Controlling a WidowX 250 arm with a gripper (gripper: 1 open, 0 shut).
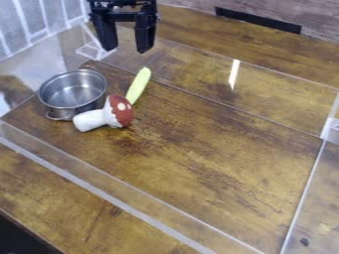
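My black gripper (125,34) hangs at the top left of the camera view, above and behind the other objects, open with nothing visible between its fingers. A steel pot (71,91) stands on the left of the table. Just right of it lies a toy mushroom (117,111) with a red-and-white cap and white stem. Behind the mushroom lies a long pale yellow-green vegetable-like object (139,84).
Clear plastic borders edge the wooden table (212,179) at left and right. A thin white strip (235,73) stands out at the back right. The middle and right of the table are clear.
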